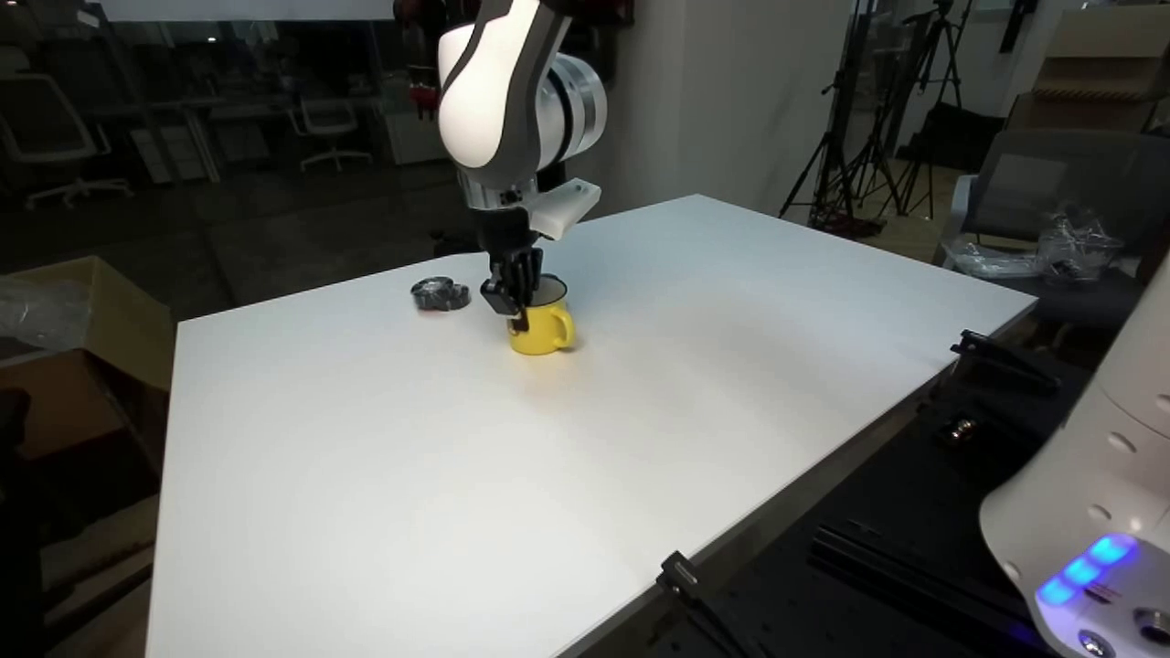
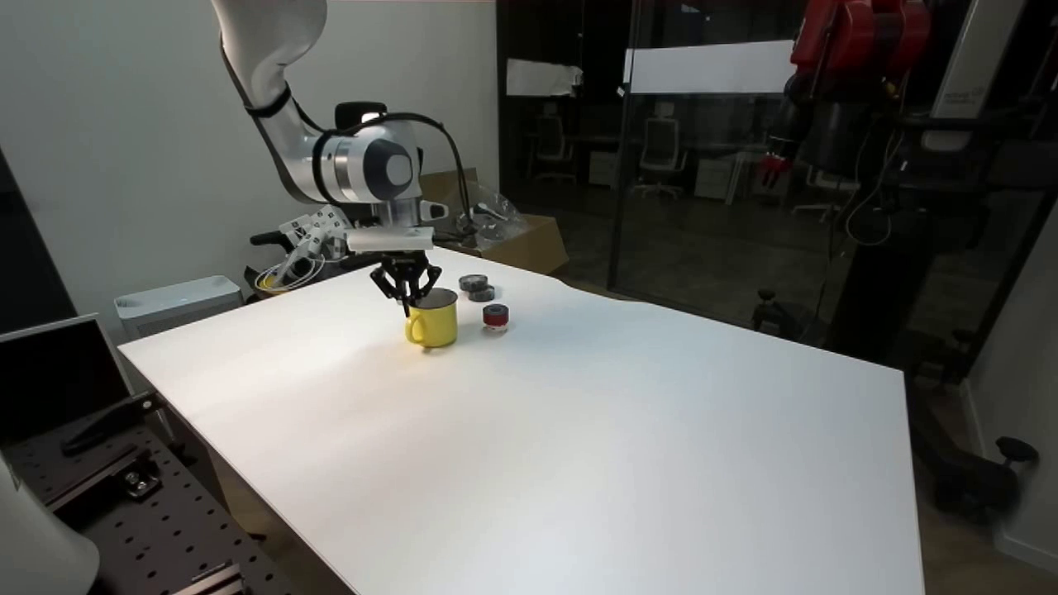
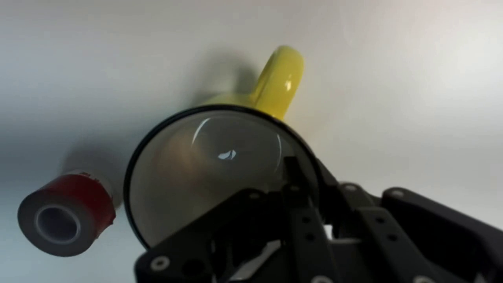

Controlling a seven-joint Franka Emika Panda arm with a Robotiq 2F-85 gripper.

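Observation:
A yellow mug (image 1: 538,334) with a dark rim and grey inside stands upright, seemingly resting on the white table. My gripper (image 1: 523,316) points down at its side and is shut on the mug's wall. In the wrist view, one finger (image 3: 293,172) reaches inside the mug and the other is outside the rim, with the wall between them. The yellow handle (image 3: 279,80) sticks out at the top of that view, clear of the fingers. From exterior view 2, the gripper (image 2: 406,302) is at the handle side of the mug (image 2: 436,322).
Close to the mug stands a red and grey tape roll (image 3: 70,212), hidden in exterior view 1. Dark tape rolls (image 2: 476,286) lie farther back. Most of the white table (image 2: 635,416) is bare. Cardboard boxes (image 1: 99,351) are beyond its edge.

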